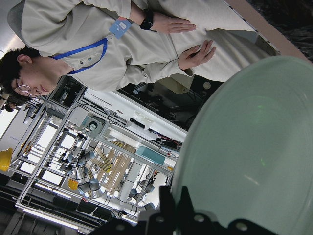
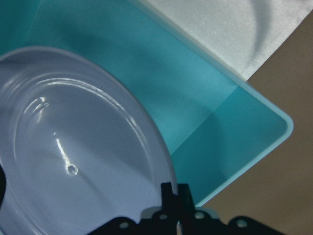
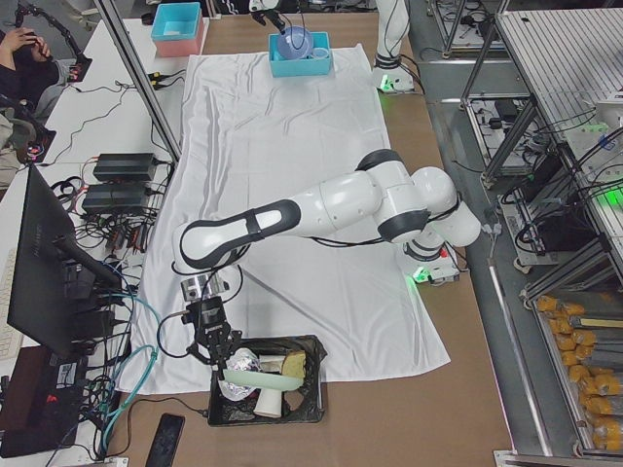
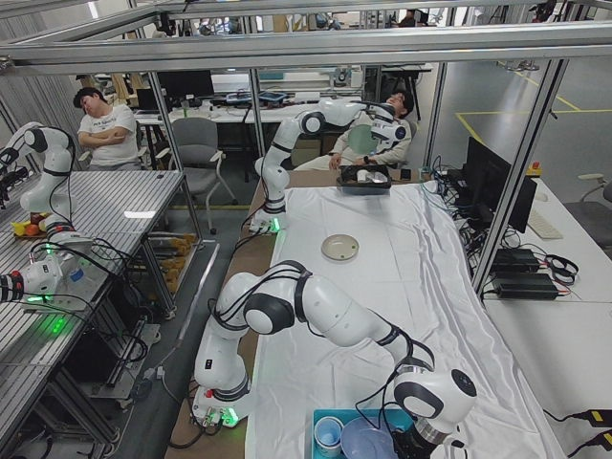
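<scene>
My left gripper (image 3: 220,358) is over the black bin (image 3: 265,413), shut on the rim of a pale green plate (image 1: 249,142), which is raised and tilted almost on edge above the bin. Foil, a white item and a yellow sponge-like piece (image 3: 293,364) lie in the bin. At the other end of the table, my right gripper is shut on the rim of a blue plate (image 2: 83,142), over a light blue bin (image 2: 254,117) that also holds a cup (image 4: 328,435).
A beige plate (image 4: 339,247) lies on the white cloth (image 4: 363,296) between the arms, with free cloth around it. A monitor (image 3: 49,282) and cables line the side. A seated person is close behind the black bin.
</scene>
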